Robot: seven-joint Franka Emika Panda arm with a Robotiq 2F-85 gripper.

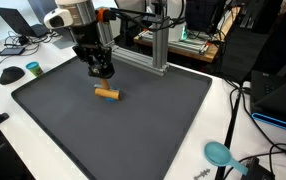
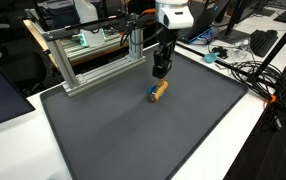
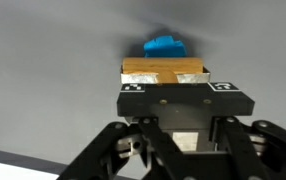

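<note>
A wooden T-shaped piece, like a small mallet (image 1: 107,94), is under my gripper (image 1: 104,78) in exterior view 1. The wrist view shows its wooden crosspiece (image 3: 163,66) lying across, just beyond the silver fingertips (image 3: 140,78). My gripper is shut on its narrow stem, which shows between the fingers. Close beside the crosspiece is a small blue object (image 3: 164,47). Exterior view 2 has the mallet (image 2: 159,91) tilted, with the blue object (image 2: 152,91) partly behind it. Whether the two touch is unclear.
The dark grey mat (image 1: 133,135) is otherwise clear around the piece. A green cup (image 1: 34,69) and a dark item stand off its left side. A turquoise ladle-like thing (image 1: 221,156) lies off the right side.
</note>
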